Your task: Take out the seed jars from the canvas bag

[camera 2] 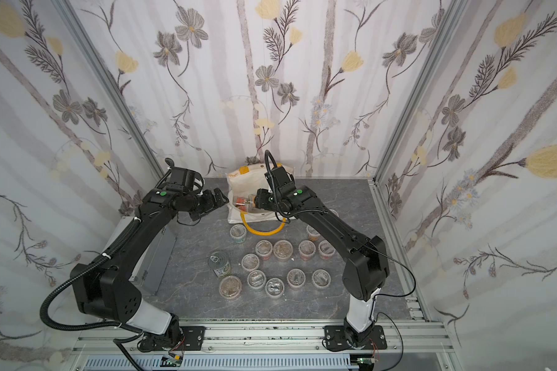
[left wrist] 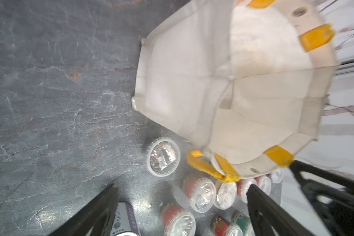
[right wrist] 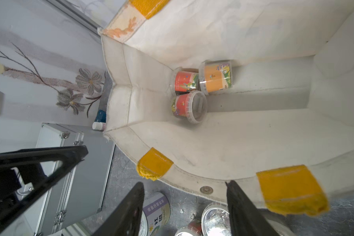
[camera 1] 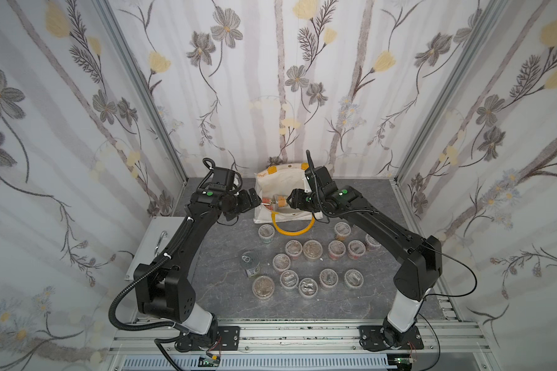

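The cream canvas bag [right wrist: 255, 133] with yellow straps stands at the back centre, holding three seed jars in the right wrist view: an orange one [right wrist: 216, 76], a red one [right wrist: 184, 81] and another red one [right wrist: 181, 105]. My right gripper is over the bag's front rim; the fingers are somewhat apart, and whether anything is between them is unclear. My left gripper is open at the bag's left, with nothing between its fingers.
Many jars [camera 1: 311, 249] stand upright in front of the bag, with a tin [camera 2: 219, 263] at their left. A silver case [right wrist: 86, 165] is on the left. Bare table [left wrist: 66, 118] lies beside the bag.
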